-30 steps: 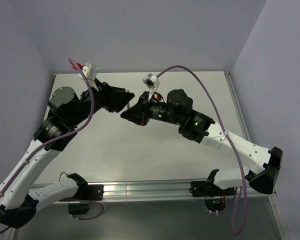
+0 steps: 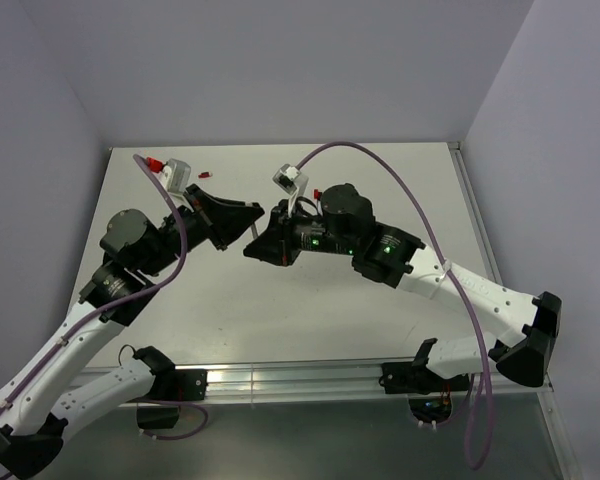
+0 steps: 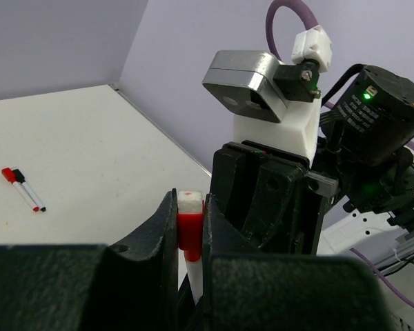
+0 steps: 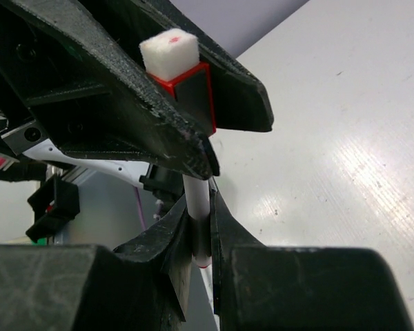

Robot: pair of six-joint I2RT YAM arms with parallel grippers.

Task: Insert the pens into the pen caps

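Upright between my arms is a white marker [image 4: 197, 200] with a red cap [image 3: 190, 231], which has a white block [image 3: 190, 201] on top. My left gripper is shut on the red cap. Below it, the marker's lower end lies between the fingers of my right gripper; whether they press on it or stand slightly apart cannot be made out. Marker and cap run in one line, but the left fingers [image 4: 186, 148] hide where they meet. From the top, the left gripper [image 2: 242, 225] and right gripper [image 2: 263, 242] almost touch.
Red-ended and black-ended markers [image 3: 29, 189] lie side by side on the white table [image 3: 90, 138]. A small red piece [image 2: 205, 175] shows near the back edge. The table's front and right side are clear.
My left gripper has come slightly toward the front of the table, its wrist lower in the top view. The right gripper has shifted a little the same way. They remain close together.
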